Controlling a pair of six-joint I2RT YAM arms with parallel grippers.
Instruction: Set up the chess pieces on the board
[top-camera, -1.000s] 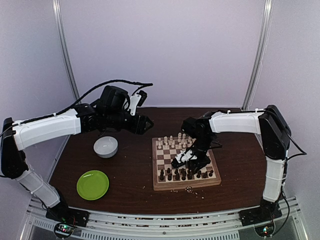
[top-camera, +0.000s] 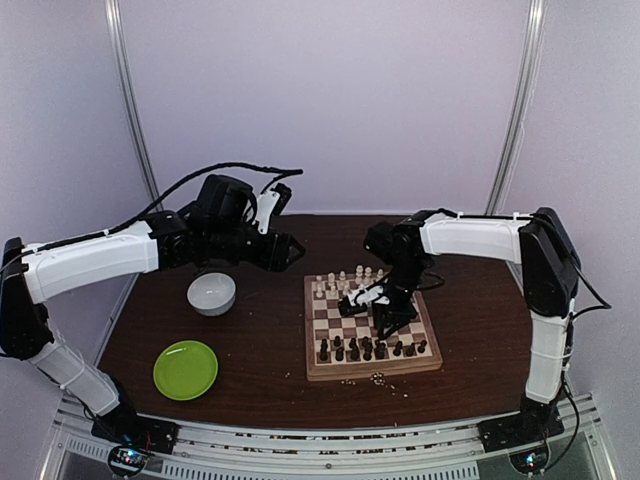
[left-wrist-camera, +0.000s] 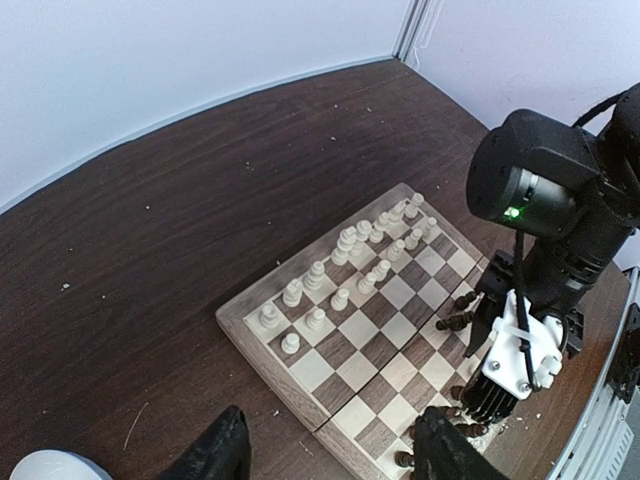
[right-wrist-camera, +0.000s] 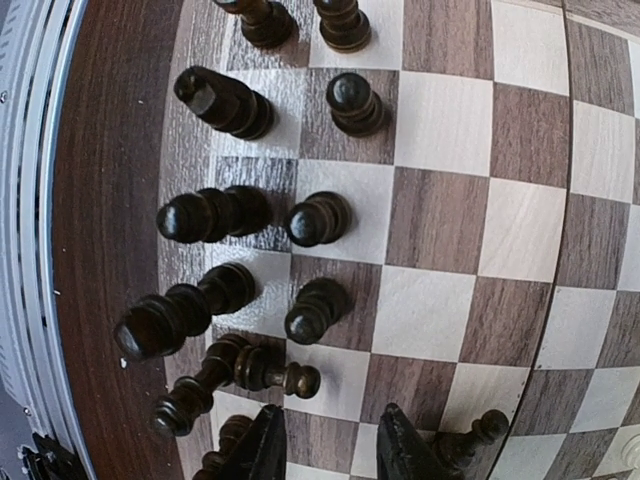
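Observation:
The wooden chessboard (top-camera: 330, 312) lies on the table. White pieces (left-wrist-camera: 345, 245) stand along its far side and dark pieces (top-camera: 365, 350) along its near side. My right gripper is over the dark side, its fingers (right-wrist-camera: 262, 450) apart and nothing visible between them. Just ahead of it, a dark pawn (right-wrist-camera: 275, 372) leans or lies against a taller dark piece (right-wrist-camera: 200, 385). Another dark piece (right-wrist-camera: 470, 440), partly hidden by a fingertip, sits farther into the board. My left gripper (top-camera: 288, 252) hangs open and empty in the air, left of the board.
A white bowl (top-camera: 212, 294) and a green plate (top-camera: 186, 370) are on the table's left. Small crumbs (top-camera: 377, 378) lie at the board's front edge. The right arm covers part of the board in the top view. Between the bowl and the board, the tabletop is clear.
The right gripper has shifted slightly over the board. The left arm is almost still. No piece has visibly moved.

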